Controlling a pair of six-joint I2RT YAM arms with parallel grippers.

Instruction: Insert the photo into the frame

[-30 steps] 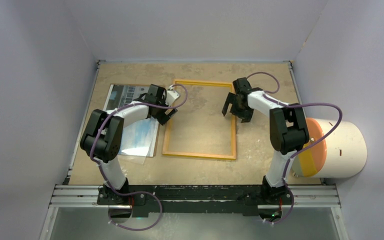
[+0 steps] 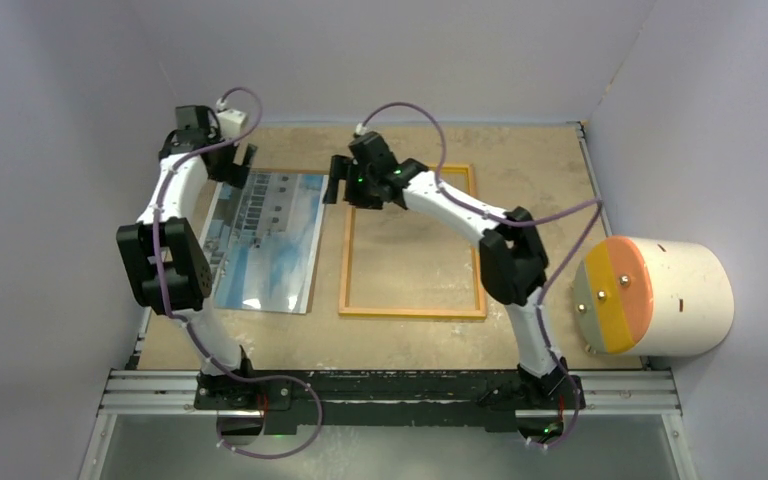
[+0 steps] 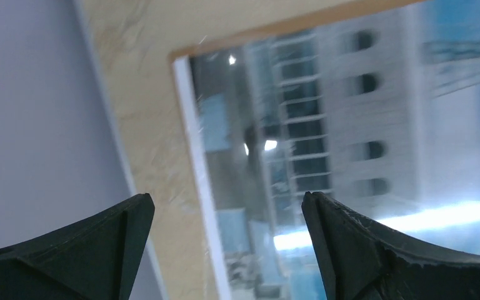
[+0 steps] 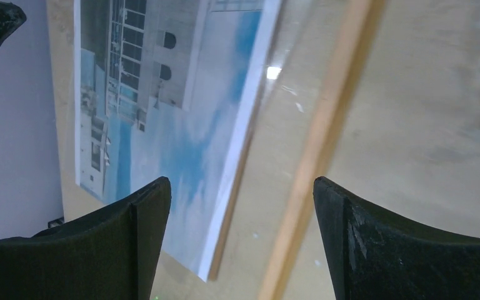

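The photo, with blue sky and a building, lies on the left of the board under clear sheet. The empty wooden frame lies to its right. My left gripper stands open over the photo's upper-left corner; the left wrist view shows that corner between its fingers, beneath them. My right gripper is above the gap between photo and frame, near their upper ends. In the right wrist view its fingers are apart above the photo's right edge and the frame's strip, with nothing held.
A round white, orange and yellow container sits at the right. Walls border the board at back and sides. The board's right part is clear.
My left gripper has swung up and left to the photo's corner. My right gripper has moved left across the frame. Earlier, the frame shifted slightly right.
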